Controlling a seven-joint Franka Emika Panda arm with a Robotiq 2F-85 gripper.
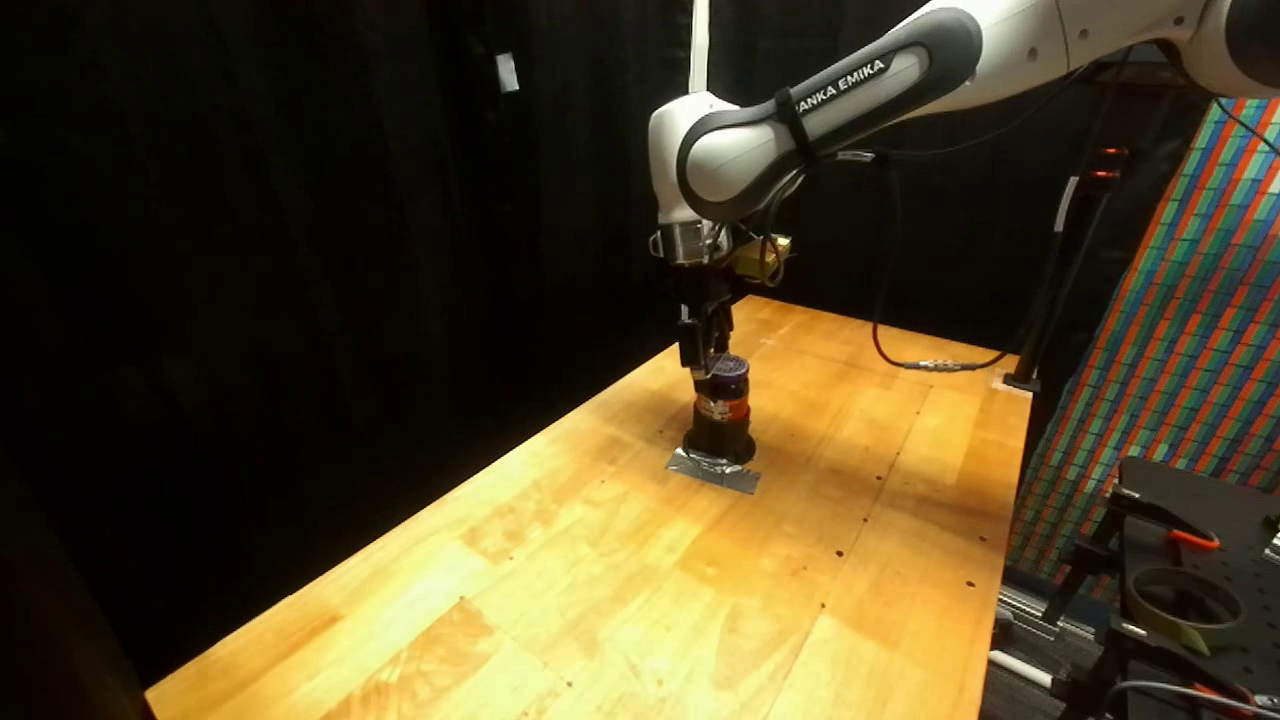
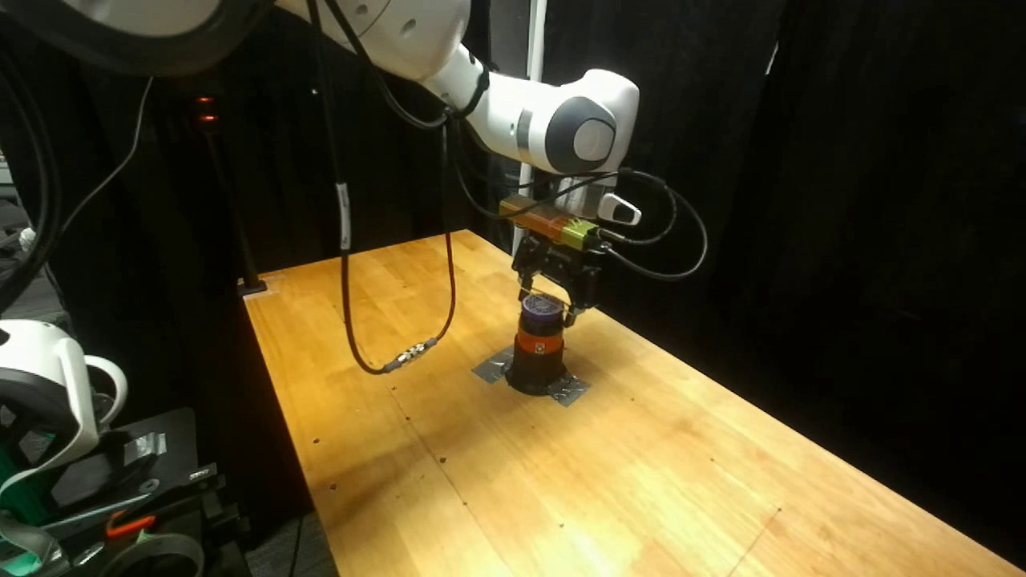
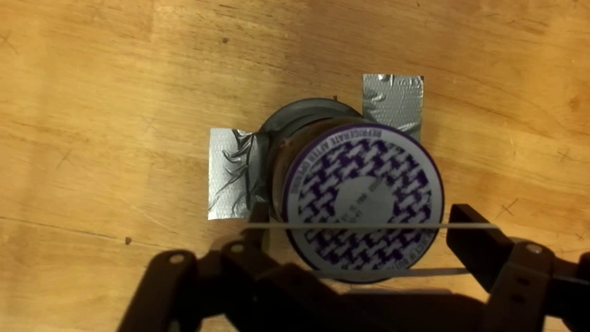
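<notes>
A jar with a purple-and-white patterned lid (image 3: 365,199) stands upright in a black round holder (image 2: 536,375) on the wooden table. Its orange label (image 1: 722,409) shows in both exterior views. Silver tape (image 3: 229,174) runs from the holder onto the tabletop. My gripper is open and points down at the lid, one finger on either side. Two thin bands (image 3: 376,226) stretch from finger to finger across the lid. In the wrist view there is a gap between the lid and the right finger; contact on the left side is unclear.
Bare tabletop (image 1: 600,576) surrounds the holder on all sides. A cable (image 2: 351,327) hangs from the arm over the table. Beyond one table edge lies a dark side surface (image 1: 1236,528) with a tape roll (image 1: 1188,600) and clamps.
</notes>
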